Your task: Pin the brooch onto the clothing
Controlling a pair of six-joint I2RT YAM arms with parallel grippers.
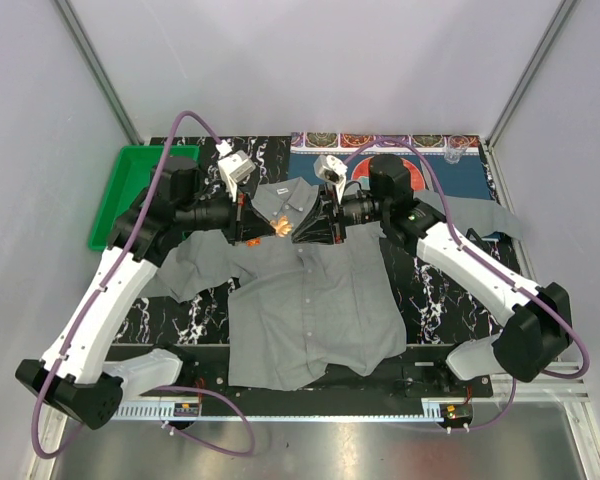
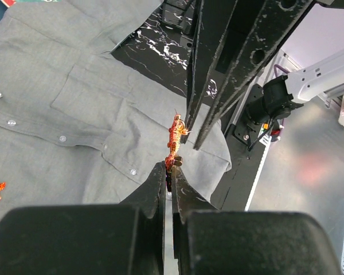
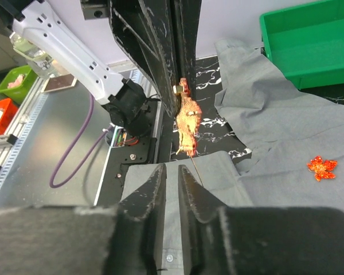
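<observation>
An orange brooch with a long pin is held up in the air at the tips of my left gripper, which is shut on it. In the right wrist view the brooch hangs from those tips, its pin pointing down. My right gripper is just beside it, its fingers slightly apart and empty. The grey shirt lies spread below, with a second orange brooch resting on it.
A green tray stands at the back left, a blue patterned mat at the back right. The black marble tabletop shows around the shirt.
</observation>
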